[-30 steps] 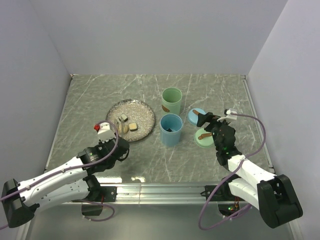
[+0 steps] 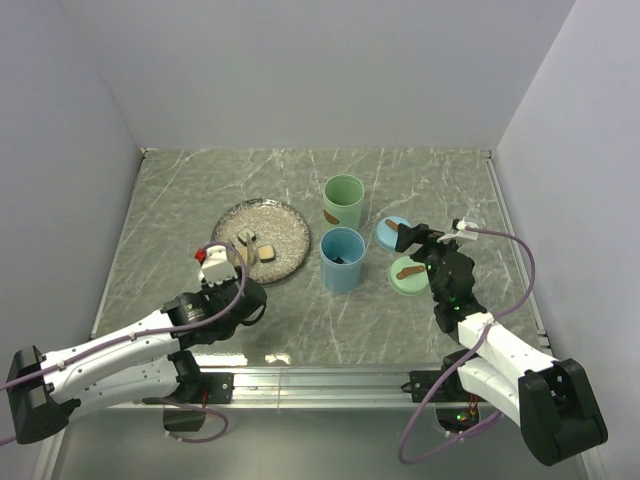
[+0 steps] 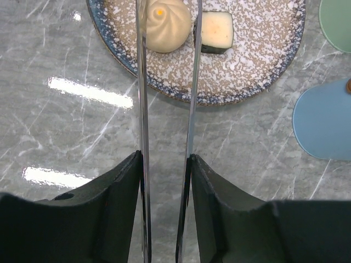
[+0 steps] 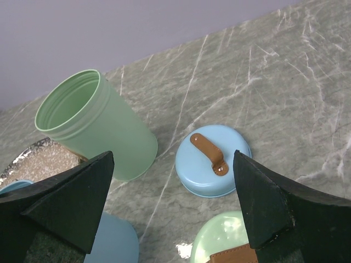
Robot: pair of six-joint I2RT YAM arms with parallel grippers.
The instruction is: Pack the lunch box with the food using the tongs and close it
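My left gripper is shut on metal tongs (image 3: 143,109), whose two long arms reach over the speckled plate (image 3: 252,90). Between and beside those arms lies a pale, pleated dumpling (image 3: 170,35); the tong tips run out of the left wrist view, so contact cannot be told. A pale-topped, dark-based food piece (image 3: 216,30) sits just right of the tongs. The blue cup (image 2: 342,275) and green cup (image 2: 343,208) are both uncovered; something dark lies inside the blue one. Above the lids, my right gripper stands open and empty.
A blue lid (image 4: 189,170) and a green lid (image 4: 205,244), each with a brown strap, lie flat on the marble table right of the cups. Another food piece (image 2: 245,235) is on the plate. Bare table lies in front of the plate and cups.
My left gripper has shifted slightly right and toward the near edge, with the tongs over the plate. The right arm has moved only slightly; cups and lids stay put.
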